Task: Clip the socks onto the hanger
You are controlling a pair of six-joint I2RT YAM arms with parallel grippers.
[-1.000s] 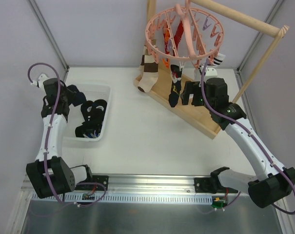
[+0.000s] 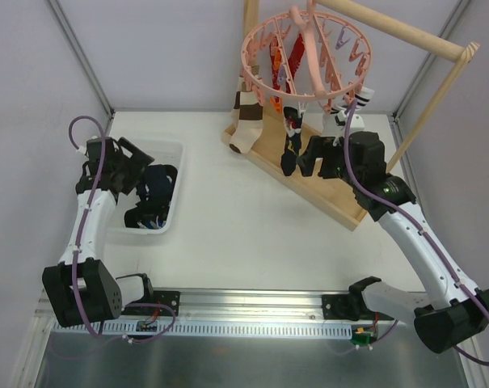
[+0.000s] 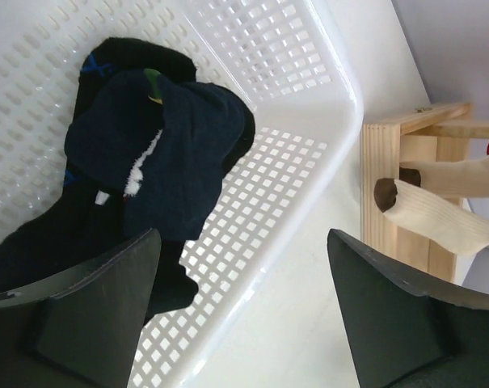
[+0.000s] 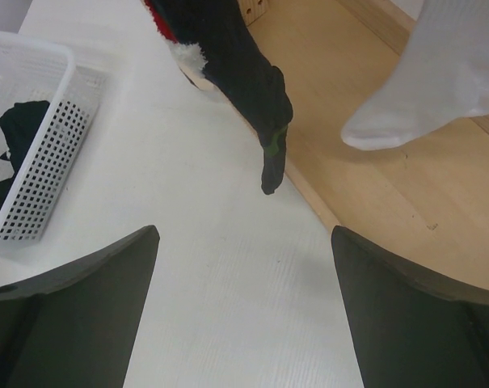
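Observation:
Dark socks lie in a heap in the white basket. My left gripper hangs over that basket, its fingers apart with nothing between them. At the right, my right gripper stands open beside the hanging socks. From the pink round hanger hang a brown and cream sock, a dark sock with red and white, a white sock and others partly hidden.
A wooden tray lies beneath the hanger, which hangs from a wooden frame. The middle and front of the white table are clear.
My left gripper has shifted and turned toward the right over the basket; the navy sock it was near is lower, in the heap. The right arm has barely moved.

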